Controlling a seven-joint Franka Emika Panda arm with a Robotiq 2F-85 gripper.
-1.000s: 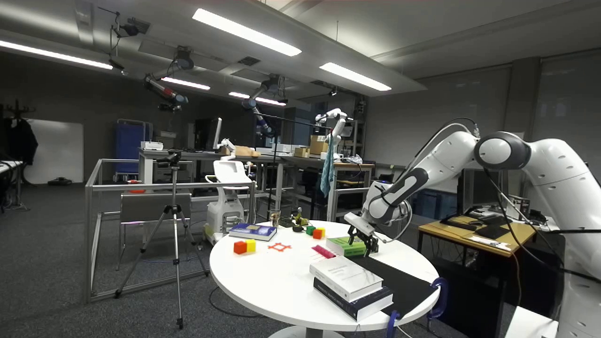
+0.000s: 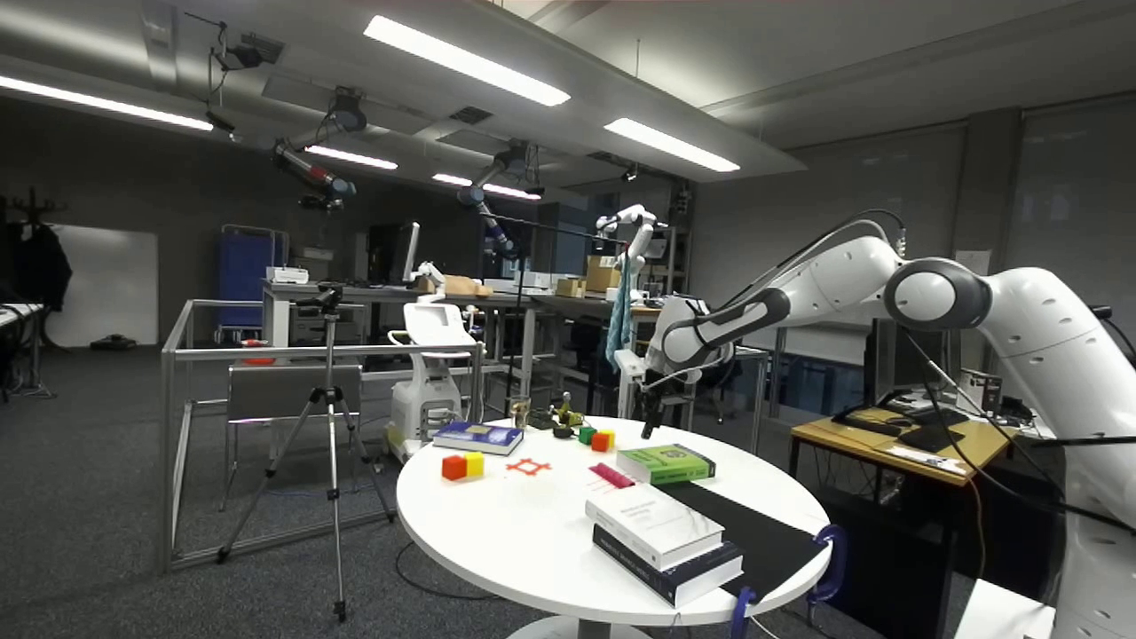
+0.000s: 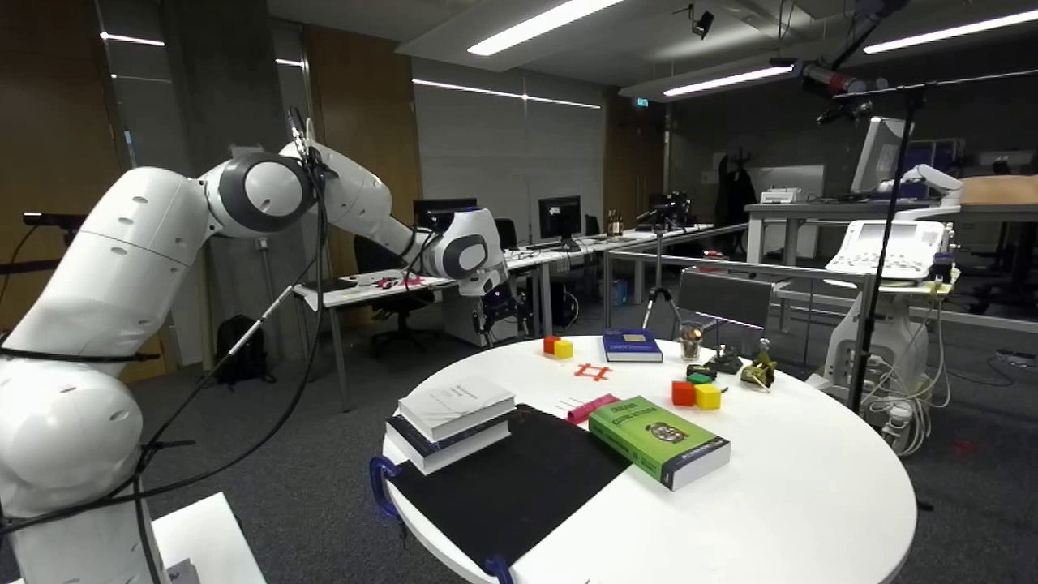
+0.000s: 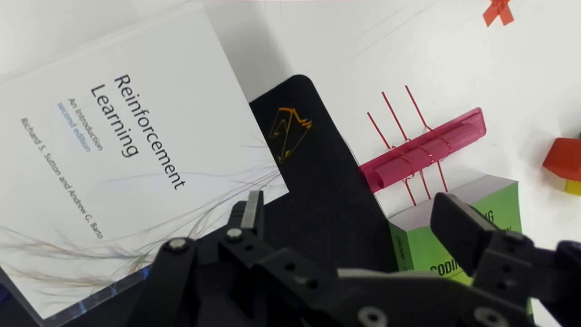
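My gripper is open, its two fingers far apart with nothing held between them. In exterior view 1 the gripper hangs in the air, lined up with the space behind the green book. Exterior view 2 puts the gripper well above table height. A white Reinforcement Learning book lies on a dark book. The green book lies flat, partly hidden by a finger in the wrist view. Beside it is a pink holder with thin red sticks.
A black mat covers one side of the round white table, with blue clamps at its edge. Coloured cubes, a blue book, a red frame, a glass and small dark items stand farther across.
My gripper has risen off the green book's area and shifted left in exterior view 1. The wrist has turned, and the books and cubes look unmoved.
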